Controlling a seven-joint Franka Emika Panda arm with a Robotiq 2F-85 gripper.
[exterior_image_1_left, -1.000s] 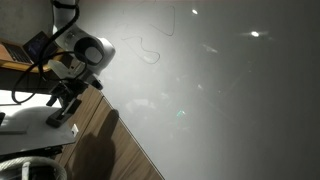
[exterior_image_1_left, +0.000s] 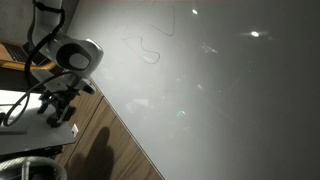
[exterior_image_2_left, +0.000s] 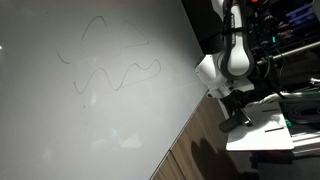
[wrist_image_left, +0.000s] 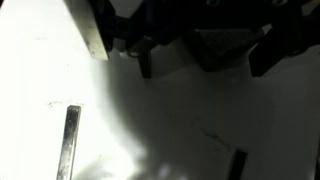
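Note:
My gripper hangs low over a white table, its fingers open. A dark block (wrist_image_left: 222, 50), eraser-like, shows in the wrist view between the two dark fingers; whether they touch it is too dark to tell. In exterior view 2 the block (exterior_image_2_left: 232, 124) lies on the table just below the gripper (exterior_image_2_left: 240, 112). Exterior view 1 has the gripper (exterior_image_1_left: 58, 108) at lower left, covering most of the block. A large whiteboard (exterior_image_1_left: 210, 110) carries thin drawn lines. In exterior view 2 a wavy line (exterior_image_2_left: 117, 80) stands out on it.
Two dark, thin bars, perhaps markers, lie on the table in the wrist view: one bar (wrist_image_left: 68, 142) at left, another bar (wrist_image_left: 237, 165) at the bottom. Wooden panelling (exterior_image_2_left: 195, 150) runs along the board's edge. A round, pale-rimmed container (exterior_image_1_left: 40, 160) stands near the table.
The arm and gripper have moved down and slightly left in exterior view 1, closer to the dark block. The whiteboard looks the same.

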